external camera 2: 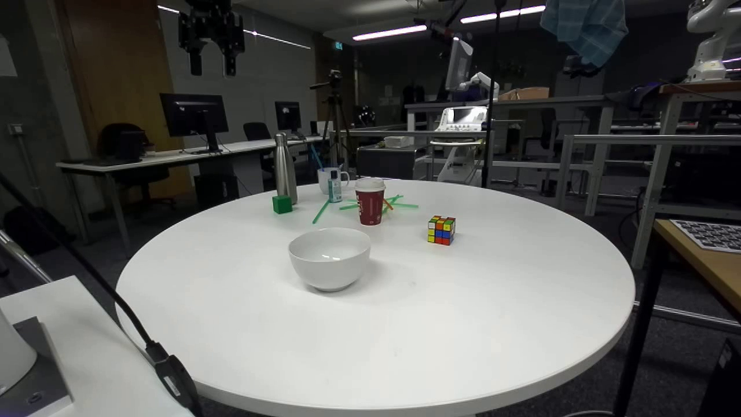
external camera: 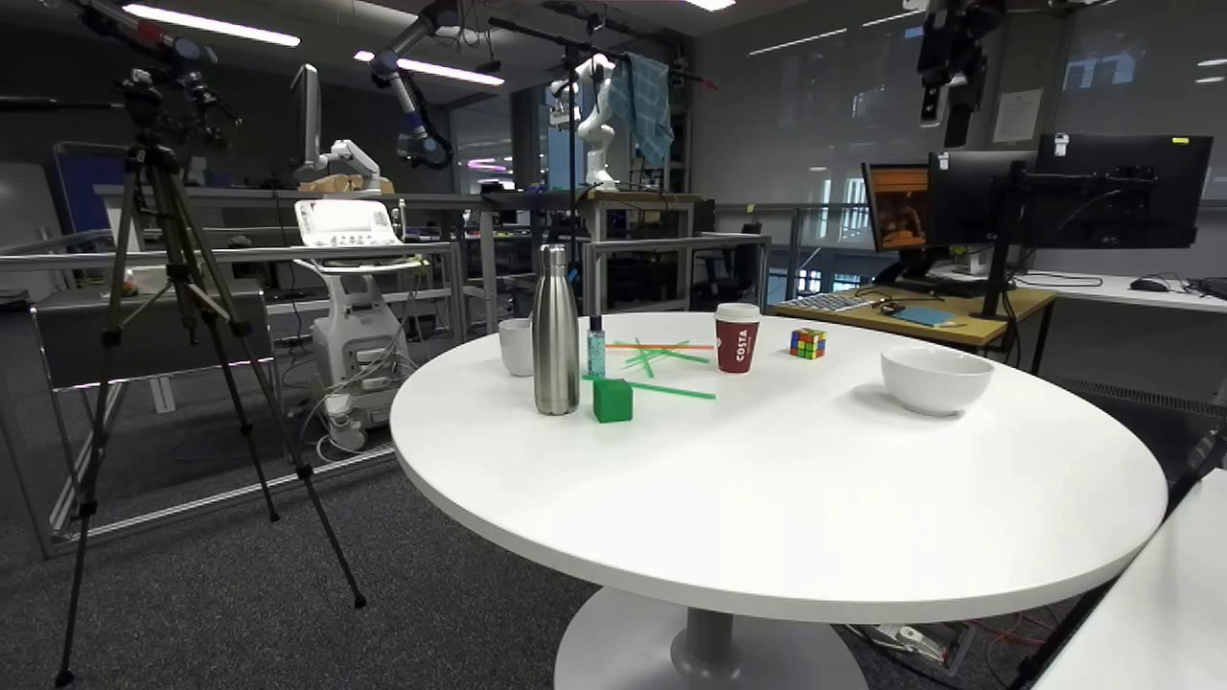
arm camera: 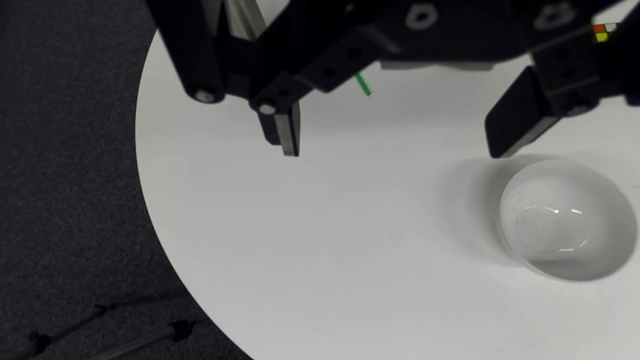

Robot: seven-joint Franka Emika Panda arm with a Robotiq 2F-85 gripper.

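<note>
High above the round white table (external camera: 805,494), my gripper (external camera 2: 213,70) stands open, its fingers pointing down and nothing between them. In the wrist view the gripper shows its two pads well apart, with bare table below. A white bowl (arm camera: 567,219) lies below and to the right of the right pad there, and looks empty. On the table also stand a steel bottle (external camera: 557,333), a green cube (external camera: 613,402), a red Costa cup (external camera: 736,339), a puzzle cube (external camera 2: 441,230), a small clear bottle (external camera: 595,347) and a white mug (external camera: 517,347).
Several green straws (external camera: 673,391) and an orange one lie loose between the small bottle and the Costa cup. Much of the table's near side in exterior view 1 is clear. A tripod (external camera: 173,230) and monitors (external camera: 1110,190) stand away from the table.
</note>
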